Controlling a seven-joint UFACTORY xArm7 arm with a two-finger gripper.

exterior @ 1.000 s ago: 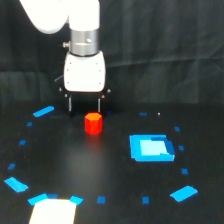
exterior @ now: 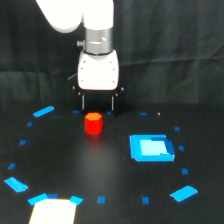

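Observation:
A red block [exterior: 93, 123] with a faceted outline sits on the dark tabletop, left of centre in the camera view. My gripper [exterior: 97, 102], a white hand with two thin dark fingers, points down just above the block in the picture and slightly to its right. Its fingers stand wide apart, with nothing visible between them. The fingertips are hard to make out against the black background, and their exact height and depth relative to the block cannot be told.
A blue square [exterior: 153, 148] with a white centre lies to the right of the red block. Blue tape strips and small blue marks dot the table. A pale yellow-white square [exterior: 53, 212] is at the bottom left edge. Bare table lies between.
The arm and gripper have shifted to the right, from above-left of the red block to nearly above it in the picture. The block and the blue square have not moved.

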